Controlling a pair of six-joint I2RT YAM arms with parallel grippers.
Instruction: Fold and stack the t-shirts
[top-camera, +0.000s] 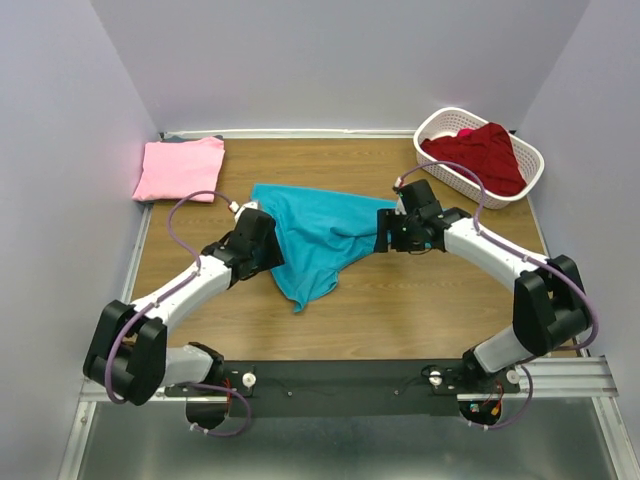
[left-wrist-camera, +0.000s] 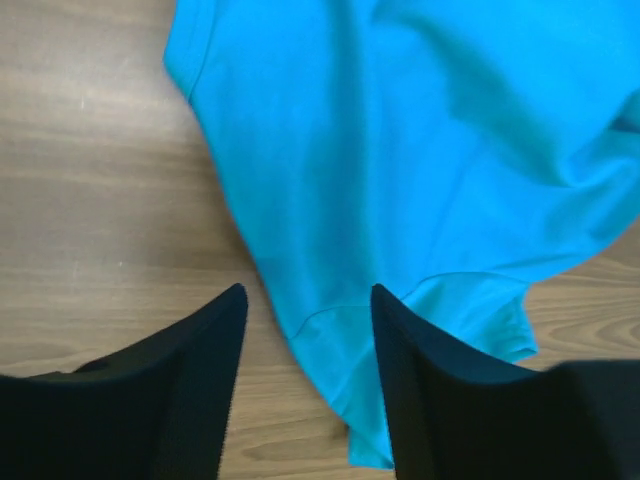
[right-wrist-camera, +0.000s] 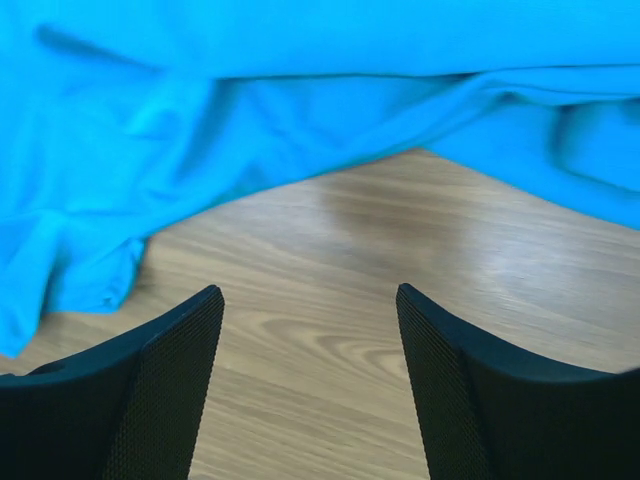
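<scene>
A blue t-shirt (top-camera: 320, 232) lies crumpled across the middle of the table, one sleeve end pointing toward the front. Over its left edge hangs my left gripper (top-camera: 277, 262), its fingers (left-wrist-camera: 215, 345) apart above the wood and the cloth's border. The right gripper (top-camera: 392, 250) is open at the shirt's right part; in the right wrist view only bare wood shows between its fingers, with the blue cloth beyond them. Part of the shirt's right end is hidden under the right arm in the top view. A folded pink shirt (top-camera: 180, 169) rests at the back left.
A white laundry basket (top-camera: 530, 160) at the back right holds a dark red cloth (top-camera: 482, 158) and a bit of bright pink. Bare wood (top-camera: 440, 320) is free along the front. Walls close in on both sides.
</scene>
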